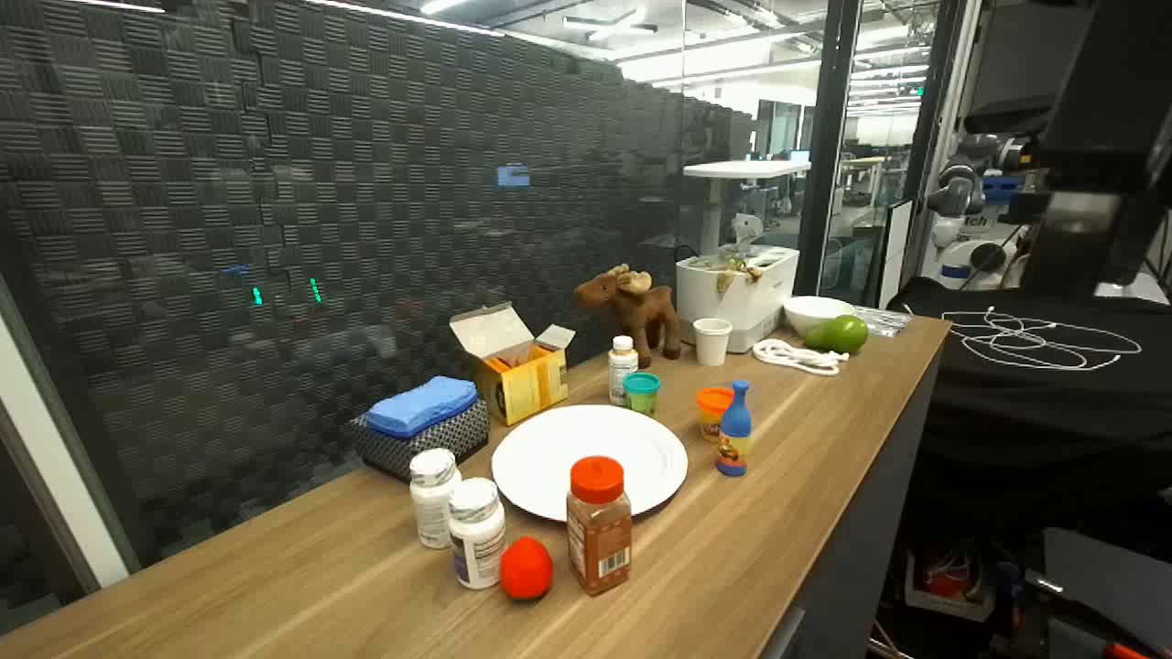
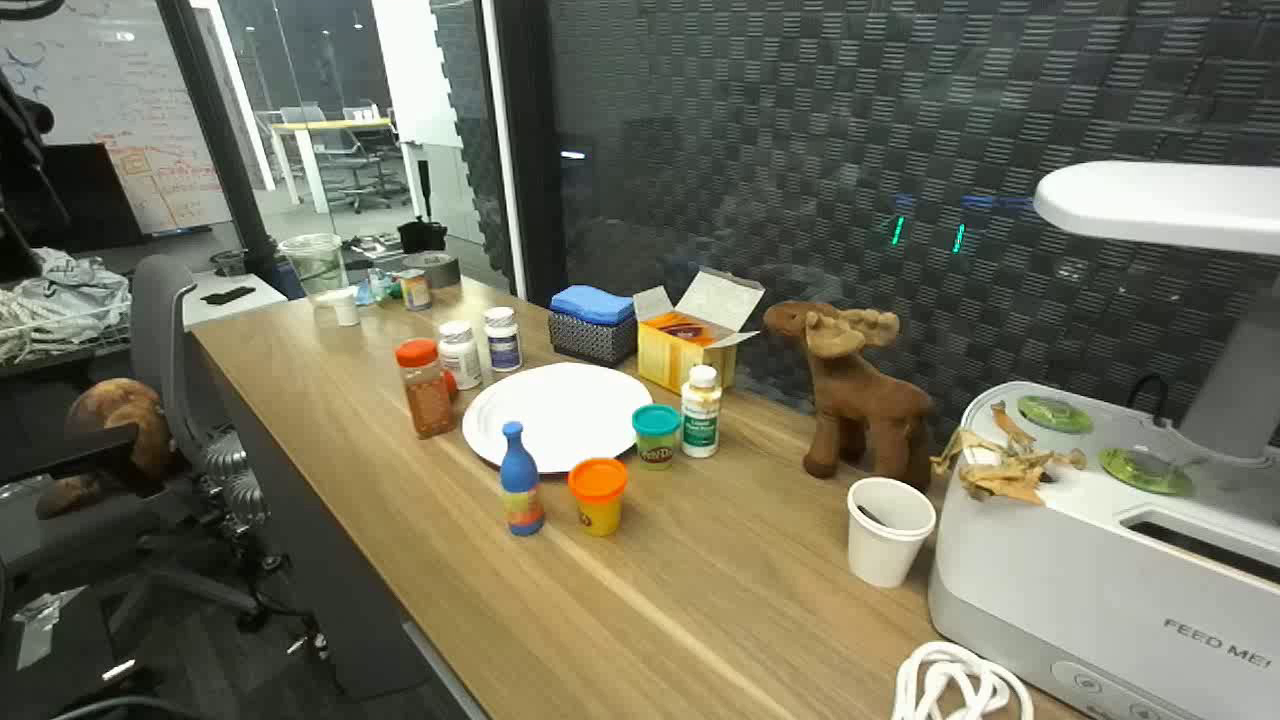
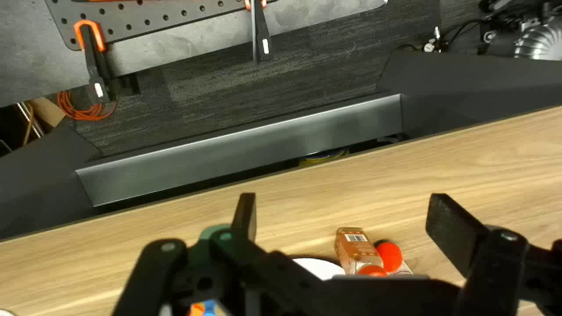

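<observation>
High over the counter's front edge in the wrist view, my gripper is open, its fingers wide apart and nothing between them. Below it lie a spice jar with a red lid (image 3: pixel 354 248) and a red ball (image 3: pixel 390 256). In exterior view 1 a large white plate (image 1: pixel 538 461) lies mid-counter, with the spice jar (image 1: pixel 600 538) and red ball (image 1: pixel 526 567) in front. A blue bottle (image 2: pixel 519 480), an orange-lidded tub (image 2: pixel 597 496) and a teal-lidded tub (image 2: pixel 656 436) stand near the plate in exterior view 2. The gripper's fingers are not visible in either exterior view.
Two white pill bottles (image 1: pixel 477 533) stand left of the jar. Behind the plate are a dark woven box with blue cloth (image 1: pixel 423 406), an open yellow box (image 1: pixel 522 379) and a plush moose (image 1: pixel 643 307). A paper cup (image 2: pixel 889 530) and white planter (image 2: pixel 1080 564) stand to one side.
</observation>
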